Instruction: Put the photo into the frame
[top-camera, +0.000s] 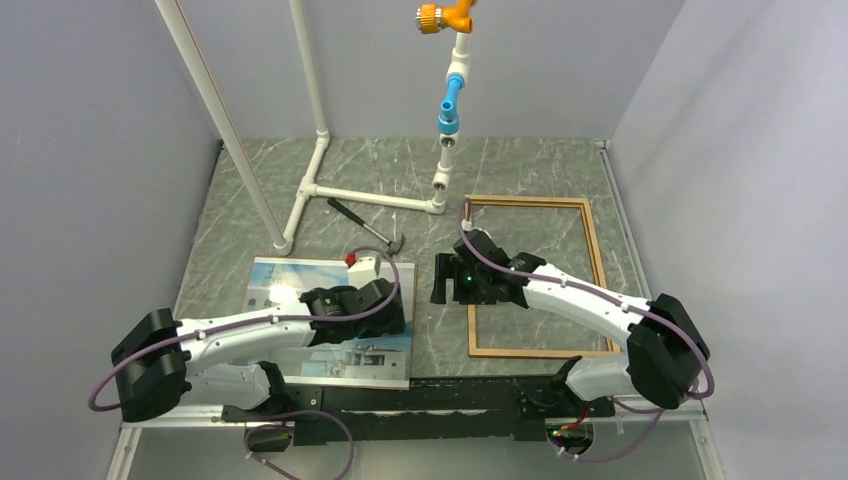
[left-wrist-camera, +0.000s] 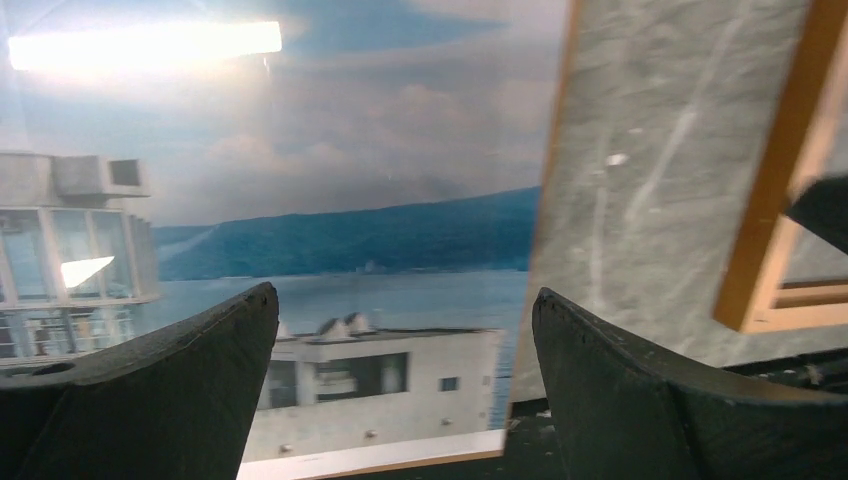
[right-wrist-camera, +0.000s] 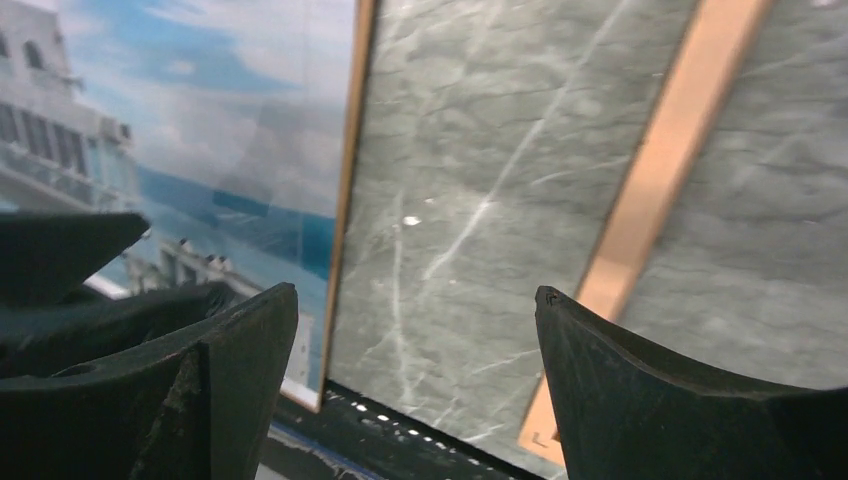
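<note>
The photo (top-camera: 340, 368), a glossy seaside picture with a thin wooden edge, lies flat at the front left. To the right lies the wooden frame (top-camera: 540, 353), empty, with the grey tabletop showing through it. Over the photo's right part hovers my left gripper (top-camera: 398, 318), open; in the left wrist view the photo (left-wrist-camera: 330, 240), bare tabletop and part of the frame show beyond its spread fingers (left-wrist-camera: 640, 400). My right gripper (top-camera: 442, 280) is open above the gap between photo and frame. Its fingers (right-wrist-camera: 650, 400) stand wide apart, with bare tabletop beyond them.
A hammer (top-camera: 365, 224) lies behind the photo. White pipes (top-camera: 370, 197) rest along the back left, and an upright pipe with a blue valve (top-camera: 450, 105) stands at the back. Between photo and frame runs a narrow clear strip. The two grippers are close together.
</note>
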